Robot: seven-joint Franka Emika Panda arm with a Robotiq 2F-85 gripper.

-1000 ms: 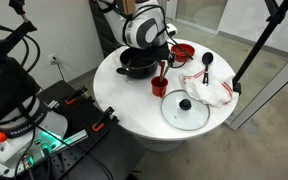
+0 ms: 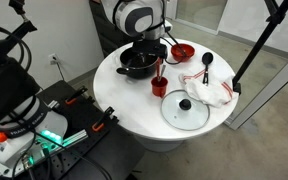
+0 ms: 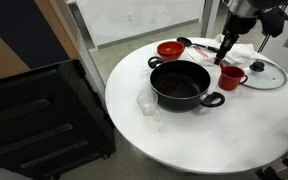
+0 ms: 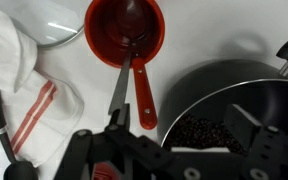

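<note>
My gripper stands open above the table with nothing between its fingers, near the black pot and the red mug. The black pot (image 3: 181, 82) has two handles and dark, bean-like pieces (image 4: 196, 132) inside. Beside it is the red mug (image 4: 150, 48), with a metal spoon (image 4: 132, 18) and a red-handled utensil (image 4: 144, 95) standing in it. In exterior view 1 the mug (image 2: 159, 88) is right of the pot, whose far part is hidden behind my gripper.
A red bowl (image 3: 171, 48) sits at the back. A striped white towel (image 2: 212, 88), a black ladle (image 2: 207, 62) and a glass lid (image 2: 185, 112) lie on the mug's far side from the pot. A clear cup (image 3: 147, 103) is near the pot. The table's front is bare.
My gripper has shifted left in exterior view 1, away from the mug's side and more over the pot. The objects on the table have stayed where they were.
</note>
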